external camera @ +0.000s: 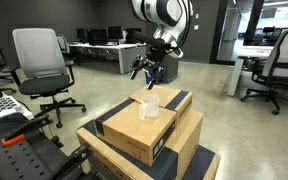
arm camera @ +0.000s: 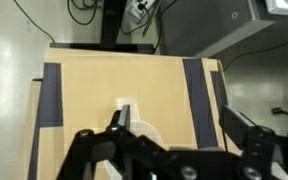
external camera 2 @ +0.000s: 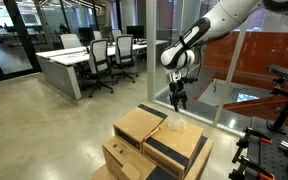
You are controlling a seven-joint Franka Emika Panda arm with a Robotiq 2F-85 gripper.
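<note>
A white, cup-like container (external camera: 150, 106) stands on top of a cardboard box (external camera: 134, 130). My gripper (external camera: 141, 75) hangs above and a little behind it, apart from it, its fingers open and empty. In the wrist view the container's pale round shape (arm camera: 141, 132) lies below, partly hidden by the dark fingers (arm camera: 114, 135). A small pale tab shows at its upper edge. Exterior view 2 has the gripper (external camera 2: 179, 103) over the boxes, with the container (external camera 2: 174, 125) small and faint.
More cardboard boxes (external camera: 182, 140) stand stacked around and below this box. A dark table (external camera: 24, 155) is at the near left in exterior view 1. Office chairs (external camera: 42, 60) stand in the background, with open floor between.
</note>
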